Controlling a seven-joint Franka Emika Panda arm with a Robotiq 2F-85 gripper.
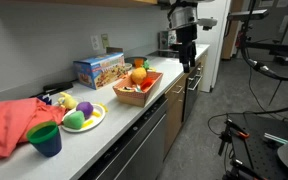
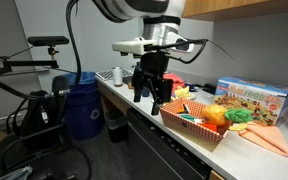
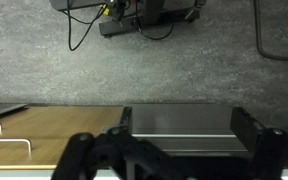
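Note:
My gripper stands open in the wrist view, with its two dark fingers wide apart and nothing between them. It points down over the grey floor (image 3: 184, 75) and the front of the cabinets. In exterior view 1 the gripper (image 1: 191, 66) hangs off the counter's front edge, to the right of an orange basket (image 1: 134, 98). The basket holds an orange round item (image 1: 139, 75) and other things. In exterior view 2 the gripper (image 2: 146, 106) appears to the left of the basket (image 2: 188, 130), apart from it.
On the counter (image 1: 109, 128) stand a plate with toy food (image 1: 81, 120), a green cup (image 1: 46, 139), a red cloth (image 1: 16, 128) and a colourful box (image 1: 102, 70) behind the basket. Drawers (image 3: 44, 148) with handles line the front. A dark frame (image 3: 149, 22) stands on the floor.

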